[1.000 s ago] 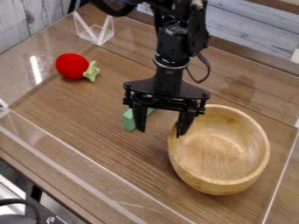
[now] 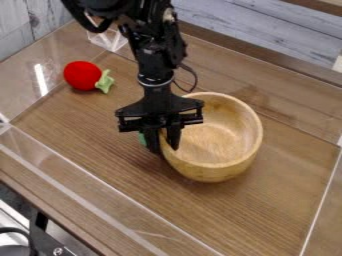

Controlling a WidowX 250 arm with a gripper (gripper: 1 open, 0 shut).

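My gripper (image 2: 163,130) is low over the table at the left rim of a pale wooden bowl (image 2: 221,140). Its fingertips overlap that rim; whether they grip it I cannot tell. A green object (image 2: 144,139) is mostly hidden behind the gripper, on the bowl's left.
A red tomato-like object (image 2: 82,75) with green leaves lies at the upper left. A clear angular object (image 2: 107,38) stands at the back left. The table (image 2: 94,160) is bare in the lower left and on the right.
The bowl has moved left and up in the view and my gripper left, and the bowl now covers more of the area by the green object.
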